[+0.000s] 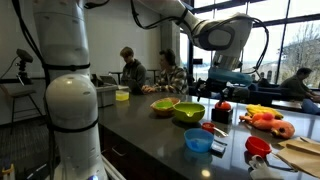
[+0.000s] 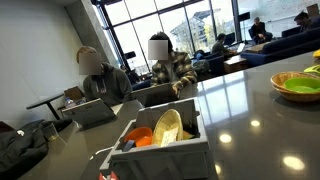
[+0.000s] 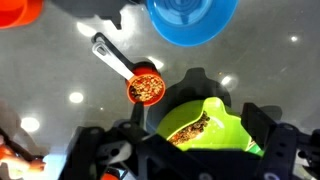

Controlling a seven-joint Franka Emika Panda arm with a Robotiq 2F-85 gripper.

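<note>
My gripper hangs over the table, its fingers wide apart and nothing held between them. Below it in the wrist view lies a green bowl [image 3: 225, 128] with small brown bits inside, partly hidden by the gripper. Beside that bowl is a small red scoop [image 3: 148, 97], also holding brown bits, with a pale handle [image 3: 112, 60]. A blue bowl [image 3: 190, 18] sits at the top edge of the same view. In exterior view 1, the green bowl [image 1: 187, 112] stands behind the blue bowl [image 1: 198, 141], and the gripper [image 1: 231, 77] is well above them.
Red cup [image 1: 258, 146], orange plush toy [image 1: 272, 125] and brown paper bag [image 1: 302, 152] occupy the right side. A red round item [image 1: 222, 106] rests on a dark box. Woven baskets [image 1: 165, 104] stand farther back. The grey bin [image 2: 165, 155] holds bowls. Bare table lies front left.
</note>
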